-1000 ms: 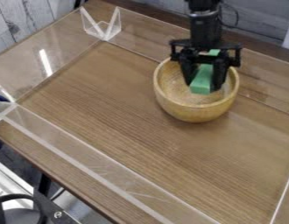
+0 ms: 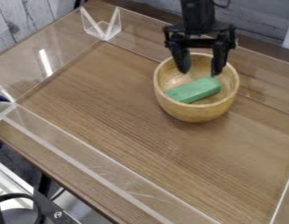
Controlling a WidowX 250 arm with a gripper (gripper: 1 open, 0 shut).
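A green block (image 2: 193, 89) lies tilted in a tan bowl (image 2: 196, 111) in the upper right of the camera view. Above it, my black gripper (image 2: 200, 56) hangs open at the bowl's back, its fingers apart on either side, with the block below and in front of them.
A clear plastic shape (image 2: 102, 22) stands at the back left. The wooden table (image 2: 123, 157) is bare across the front and left. A dark round object with cables (image 2: 18, 212) sits at the bottom left corner.
The green block, earlier raised toward the gripper at the bowl's right, now lies low in the bowl. The gripper stands apart from it, above.
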